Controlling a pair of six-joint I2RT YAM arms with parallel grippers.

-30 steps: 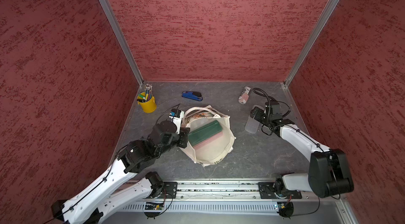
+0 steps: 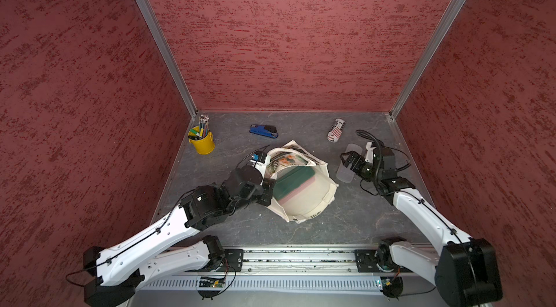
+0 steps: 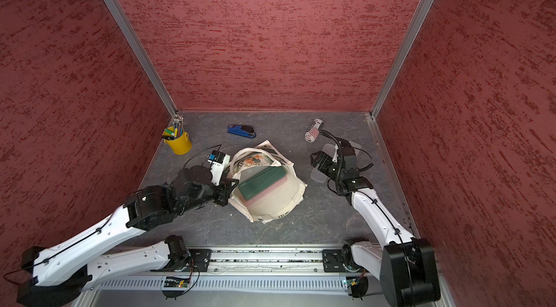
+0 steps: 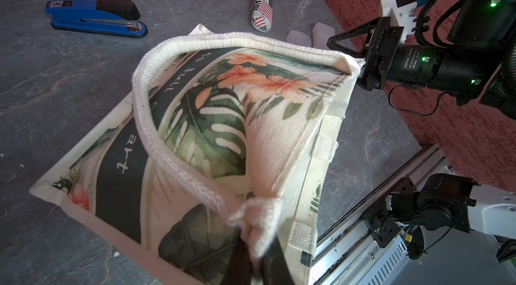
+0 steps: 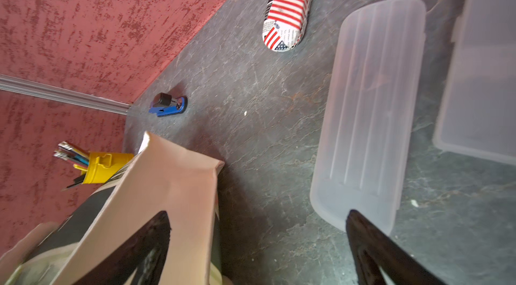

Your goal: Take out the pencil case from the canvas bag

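The cream floral canvas bag (image 2: 312, 202) stands with its open top toward the front, showing a green case (image 3: 260, 182) with a pink one alongside inside; which is the pencil case I cannot tell for sure. My left gripper is shut on the bag's white rope handle (image 4: 182, 172), at the bag's left side. My right gripper is open, right of the bag beside its pale rim (image 5: 182, 188), with nothing between its fingers.
Clear plastic cases (image 5: 365, 113) lie under the right arm. A US-flag-print case (image 5: 287, 11) and a blue stapler (image 2: 263, 131) lie behind. A yellow pen cup (image 2: 202, 143) stands back left. The front table is clear.
My left gripper and the bag have moved right and the bag's top has risen slightly. My right gripper has shifted slightly, its arm coming toward the front.
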